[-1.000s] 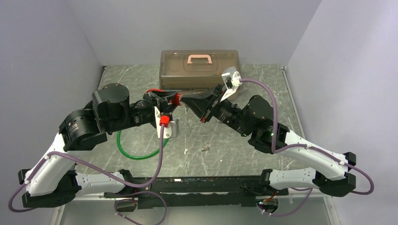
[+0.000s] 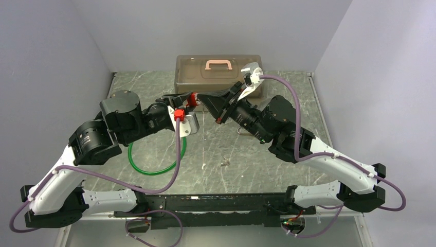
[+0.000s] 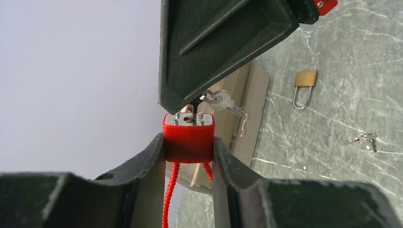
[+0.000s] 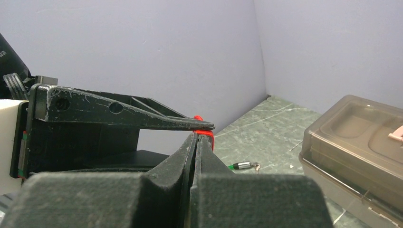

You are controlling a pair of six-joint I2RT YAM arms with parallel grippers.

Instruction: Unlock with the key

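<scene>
My left gripper is shut on a red padlock (image 3: 188, 142), held in the air with a red cord (image 3: 170, 187) hanging below it. My right gripper (image 2: 202, 96) meets it from the right, its closed tips at the lock's metal face in the left wrist view. A silver key (image 3: 219, 99) on a ring hangs at those tips, with a dark shank standing upright in the lock's top; how far it is inserted is unclear. In the right wrist view the red lock is mostly hidden behind my right gripper's tips.
A brown toolbox (image 2: 218, 77) stands at the back. A brass padlock (image 3: 305, 79) and loose keys (image 2: 224, 161) lie on the marble table. A green ring (image 2: 154, 172) lies at left. The side walls are close.
Both grippers have shifted slightly toward the back of the table with the lock between them, and my right wrist has turned a little.
</scene>
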